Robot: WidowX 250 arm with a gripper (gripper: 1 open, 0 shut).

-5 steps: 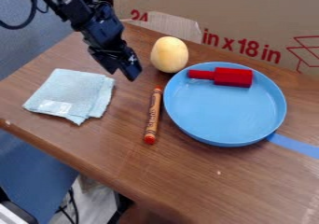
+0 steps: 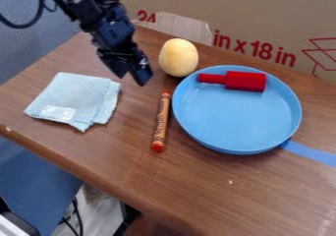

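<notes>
My dark blue gripper point(image 2: 129, 71) hangs over the back left of the wooden table, between a folded light blue cloth point(image 2: 73, 100) and a pale yellow egg-shaped object point(image 2: 179, 57). Whether its fingers are open or shut is unclear. An orange crayon-like stick point(image 2: 161, 124) lies upright in view, left of a blue plate point(image 2: 234, 127). A red object with a narrow handle point(image 2: 245, 81) lies on the plate's far part.
A cardboard box point(image 2: 269, 29) stands along the back. Blue tape point(image 2: 312, 154) runs right from beside the plate. The table's front point(image 2: 223, 201) is clear; its left edge drops to the floor.
My gripper has shifted very slightly over the last second. The objects on the table have not moved.
</notes>
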